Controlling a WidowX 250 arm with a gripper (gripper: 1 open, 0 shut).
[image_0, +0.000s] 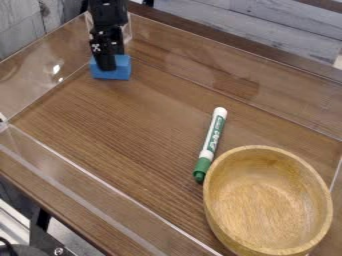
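Observation:
My gripper is at the top left, its dark fingers down at a blue block, overlapping its upper part. The block sits on the wooden table near the left edge. Whether the fingers touch or surround it is too small to tell.
A white marker with a green cap lies right of centre. A round tan bowl is at the lower right. The middle and lower left of the wooden table are clear.

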